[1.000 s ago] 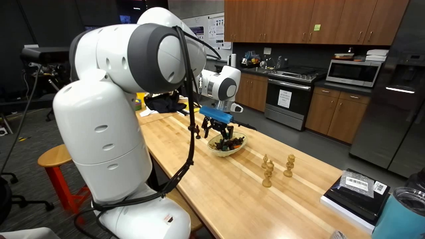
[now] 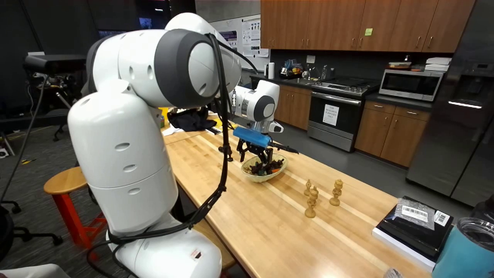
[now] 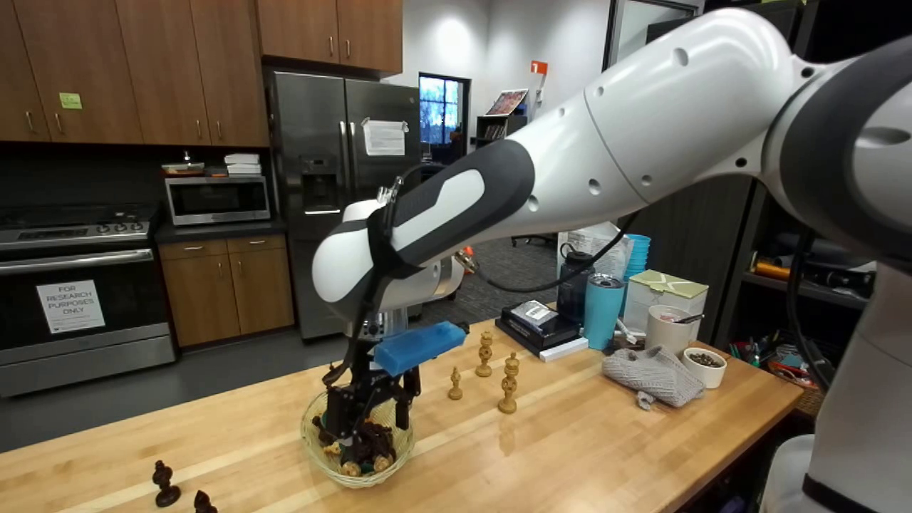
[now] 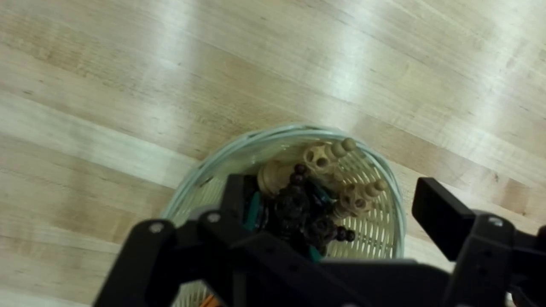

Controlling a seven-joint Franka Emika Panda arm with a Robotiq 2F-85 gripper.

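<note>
A pale woven basket [image 3: 313, 449] on the wooden table holds a jumble of dark chess pieces [image 4: 291, 207] and light chess pieces [image 4: 356, 197], some with teal bases. My gripper is open above it, one finger [image 4: 234, 192] over the basket's interior and the other [image 4: 435, 217] beyond its rim. No piece is clearly held between them. Part of the basket is hidden behind the gripper. Three light pieces stand upright on the table: a tall one [image 2: 311, 202], another tall one [image 2: 336, 192] and a small one [image 2: 308, 187].
Two dark pieces stand left of the basket in exterior view 2, one whole [image 3: 165, 484] and one cut off [image 3: 204, 503]. Black boxes [image 3: 540, 323], a blue tumbler [image 3: 603, 309], a grey cloth [image 3: 656, 375] and a small bowl [image 3: 704, 368] crowd the far end. The table's middle holds the basket and the standing light pieces.
My gripper has sunk slightly toward the basket, and the arm has shifted a little to the right in exterior view 1. The basket and the standing light pieces have stayed put.
</note>
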